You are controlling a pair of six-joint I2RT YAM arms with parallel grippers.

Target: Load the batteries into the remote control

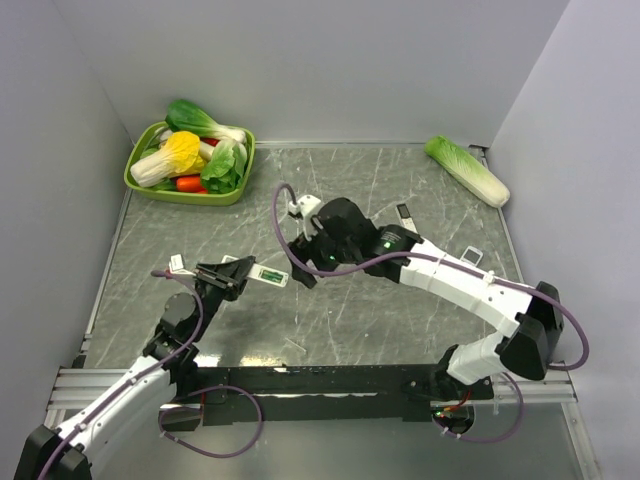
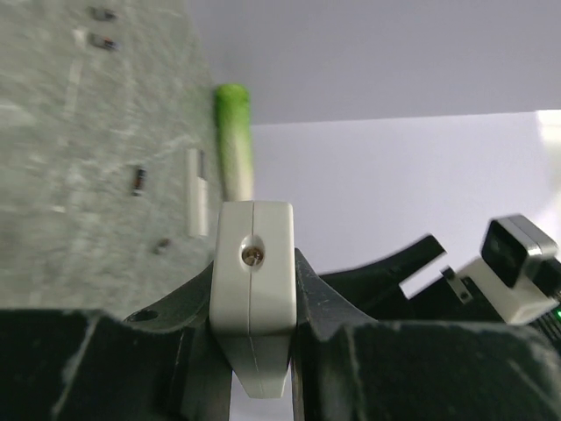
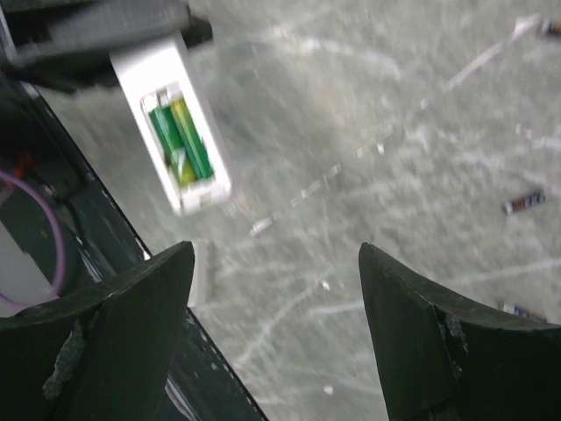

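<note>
My left gripper (image 1: 238, 272) is shut on the white remote control (image 1: 268, 275), holding it up above the table. In the right wrist view the remote (image 3: 146, 81) shows its open battery compartment, with two green batteries (image 3: 188, 136) lying side by side inside. Only the remote's end face (image 2: 252, 263) shows in the left wrist view, pinched between the black fingers. Just to the right of the remote, my right gripper stands open, its fingers apart and only tabletop seen between them. Loose dark batteries lie on the table, among them one battery (image 3: 526, 202) at the right.
A narrow whitish piece (image 3: 200, 274) lies near the front edge. Another white remote (image 1: 405, 217) and a small pale rectangular object (image 1: 472, 256) rest on the right side. The vegetable basket (image 1: 190, 198) and a cabbage (image 1: 467, 171) sit at the back.
</note>
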